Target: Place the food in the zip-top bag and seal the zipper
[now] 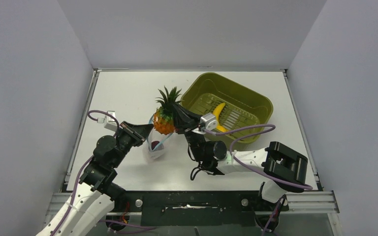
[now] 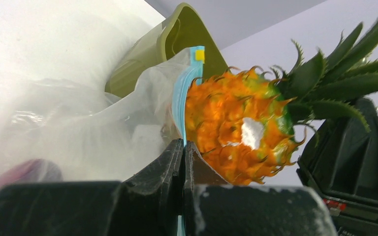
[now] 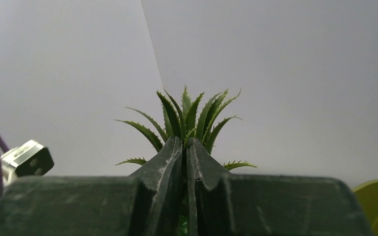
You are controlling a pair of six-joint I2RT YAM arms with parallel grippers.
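Observation:
A toy pineapple (image 1: 164,121) with spiky green leaves hangs at the mouth of the clear zip top bag (image 1: 158,151), behind the bag's blue zipper strip in the left wrist view. My right gripper (image 1: 176,117) is shut on the pineapple by its leafy top; its leaves (image 3: 192,115) fan out beyond my fingertips in the right wrist view. With its fingertips pinched together, my left gripper is shut on the blue zipper edge (image 2: 179,98). A dark reddish item (image 2: 29,174) shows through the bag's film. The pineapple's lower end faces the opening.
A green basket (image 1: 256,98) stands at the back right with a yellow banana (image 1: 218,110) inside; my right arm partly covers its near side. White table surface (image 1: 123,93) is clear at the back left.

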